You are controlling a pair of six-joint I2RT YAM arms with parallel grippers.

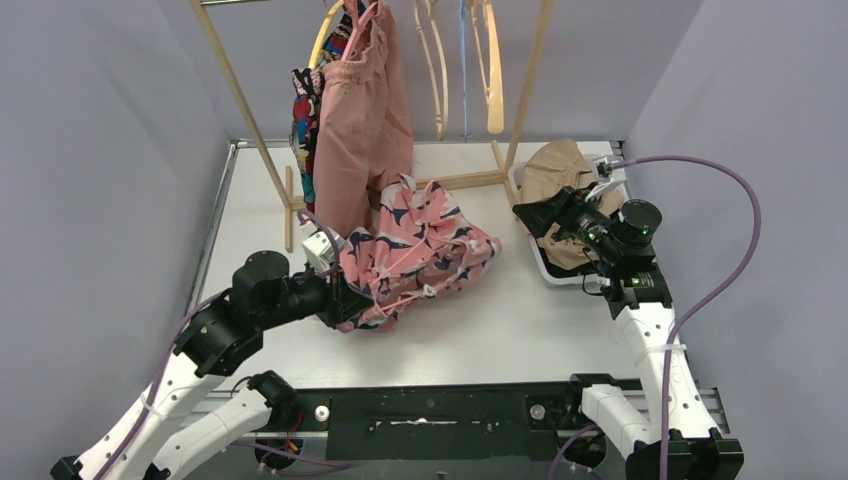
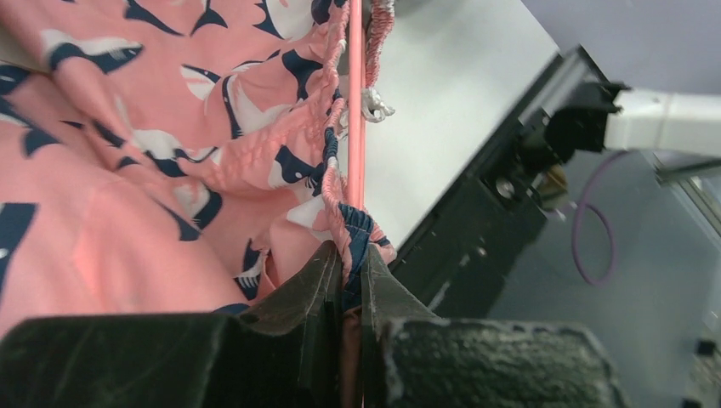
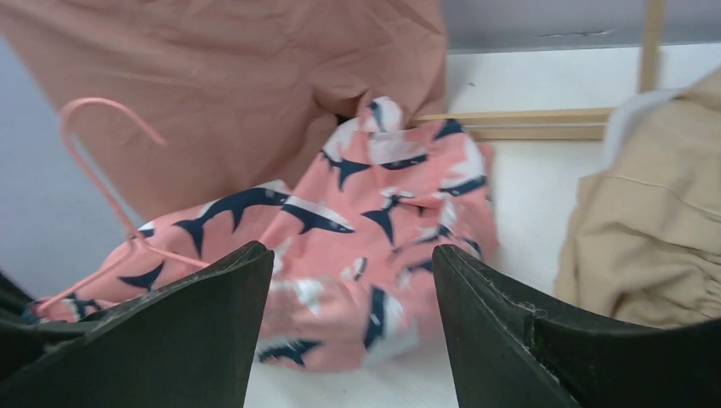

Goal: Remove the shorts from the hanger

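Observation:
Pink shorts (image 1: 415,245) with a navy and white shark print lie slanted over the table, off the rack. A thin pink hanger is still inside their gathered waistband; its hook shows as a pink hanger hook (image 3: 110,106) in the right wrist view. At one corner of that waistband my left gripper is shut, pinching the cloth and the hanger's end together. My right gripper is open and empty, above the white bin side, apart from the shorts.
On the wooden rack (image 1: 530,80) hang salmon trousers (image 1: 365,120), a patterned garment (image 1: 305,120) and empty wooden hangers (image 1: 494,90). A white bin (image 1: 560,278) holds a tan garment (image 1: 553,170). The front centre of the table is bare.

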